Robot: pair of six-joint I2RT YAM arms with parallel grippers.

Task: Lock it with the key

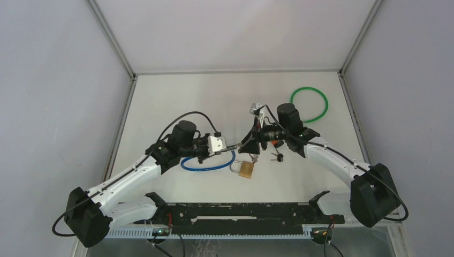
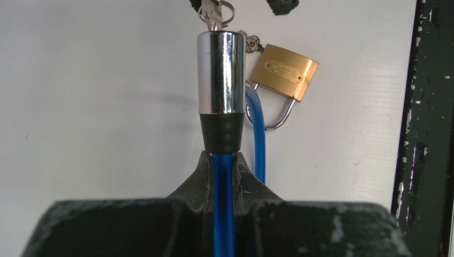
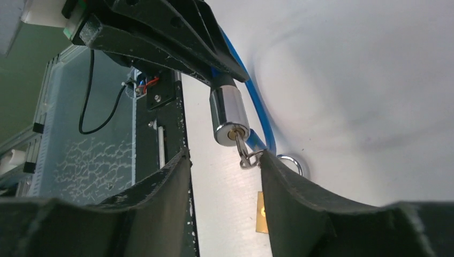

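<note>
My left gripper is shut on the blue cable lock [image 2: 224,214], just behind the black collar below its chrome lock body [image 2: 220,72]. A key [image 3: 241,144] sits in the cylinder at the chrome end, with a small ring and another key [image 2: 213,15] hanging there. In the right wrist view my right gripper stands part open facing that end. Its fingers are on both sides of the key, which lies nearer the right-hand finger [image 3: 273,174]; whether they touch cannot be told.
Below lie a brass padlock [image 1: 246,169] and loose keys [image 1: 254,158]. Black-headed keys [image 1: 279,157] and an orange padlock [image 1: 275,142], partly hidden, are under the right arm. A green cable lock [image 1: 326,101] curls at the back right. The back left table is clear.
</note>
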